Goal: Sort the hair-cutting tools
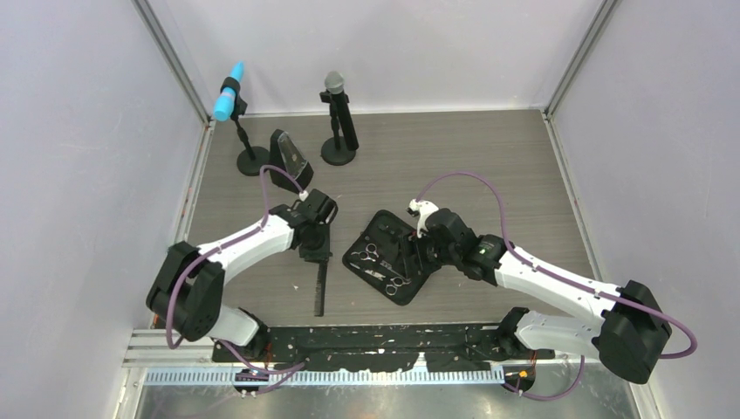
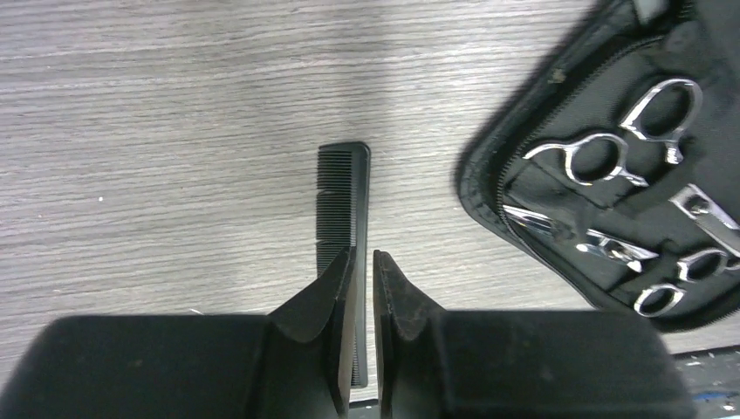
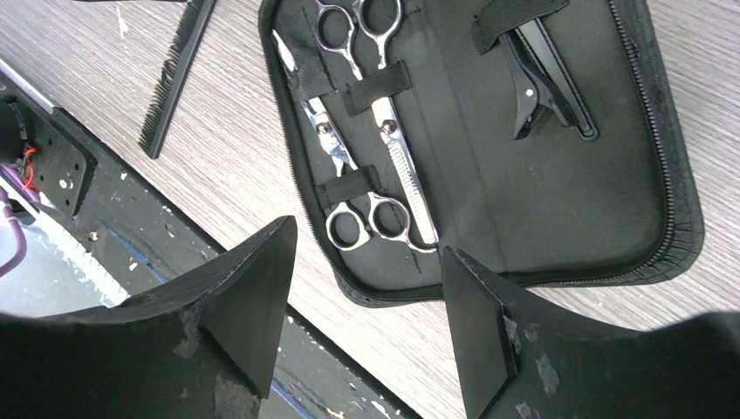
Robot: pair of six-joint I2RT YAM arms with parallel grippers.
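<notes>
A long black comb (image 1: 320, 292) is upright in the top view, left of the tool case. My left gripper (image 1: 315, 255) is nearly shut above it; in the left wrist view the comb (image 2: 360, 188) runs beneath the close-set fingertips. The open black zip case (image 1: 359, 261) holds silver scissors (image 3: 394, 131) and smaller scissors (image 3: 323, 128) under elastic loops. A black clip (image 3: 541, 83) is held under a strap on the case's other side. Over the case's right part, my right gripper stands open, with nothing gripped between its fingers.
A metronome (image 1: 290, 161), a microphone on a stand (image 1: 336, 122) and a blue bottle-like thing on a stand (image 1: 229, 96) occupy the back left. Bare table (image 1: 489, 157) lies at the back right.
</notes>
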